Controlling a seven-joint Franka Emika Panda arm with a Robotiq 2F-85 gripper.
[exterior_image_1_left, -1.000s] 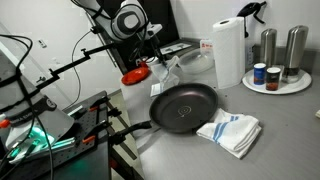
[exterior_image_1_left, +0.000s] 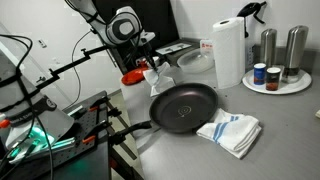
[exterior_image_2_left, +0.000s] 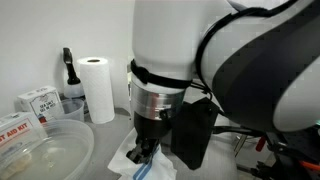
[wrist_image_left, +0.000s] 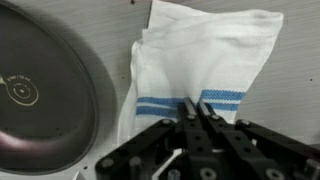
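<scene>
A white cloth with blue stripes (wrist_image_left: 205, 60) spreads beneath my gripper in the wrist view. The fingers are shut on it near its striped part. Exterior view 2 shows the same cloth (exterior_image_2_left: 140, 166) bunched below the fingertips. In exterior view 1 it is a small white shape (exterior_image_1_left: 156, 78) behind the black frying pan (exterior_image_1_left: 183, 107); the fingers are too small there to make out. I cannot tell whether its lower part touches the table.
A second blue-striped white towel (exterior_image_1_left: 231, 132) lies folded right of the pan. The paper towel roll (exterior_image_1_left: 229, 50), clear bowl (exterior_image_1_left: 197, 62) and a tray with shakers (exterior_image_1_left: 277, 87) stand behind. The table's front right is free.
The arm and the cloth have shifted a little to the left in exterior view 1. Pan and folded towel have stayed put.
</scene>
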